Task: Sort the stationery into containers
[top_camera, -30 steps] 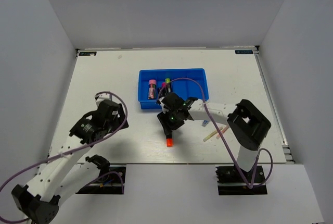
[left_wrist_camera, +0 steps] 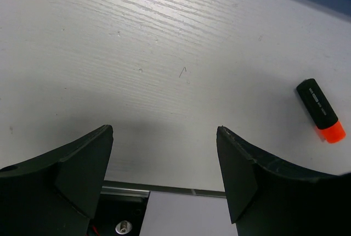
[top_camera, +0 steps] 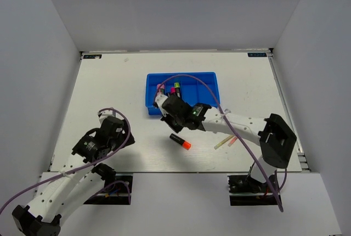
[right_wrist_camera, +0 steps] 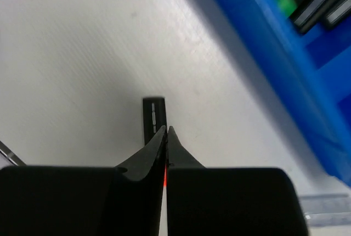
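A black highlighter with an orange end [top_camera: 180, 141] lies on the table below the blue divided container [top_camera: 198, 79], which holds several markers [top_camera: 177, 86] in its left compartments. My right gripper [top_camera: 171, 124] is above the table near the container's front; in its wrist view its fingers are shut, with the highlighter [right_wrist_camera: 154, 112] lying beneath and partly hidden behind them. My left gripper stands open over bare table at the left, the highlighter to its right in that view. Pale sticks [top_camera: 224, 141] lie at the front right.
The white table [top_camera: 104, 82] is clear at the left, back and far right. Its front edge shows below my left gripper. Walls stand on both sides and behind.
My right gripper reached for the black highlighter, but its fingers closed without getting hold of it. The right arm has risen away from the highlighter toward the container. The highlighter, earlier under the gripper and nearly upright in the top view, now lies diagonally. The left arm has moved a little down and toward the front.
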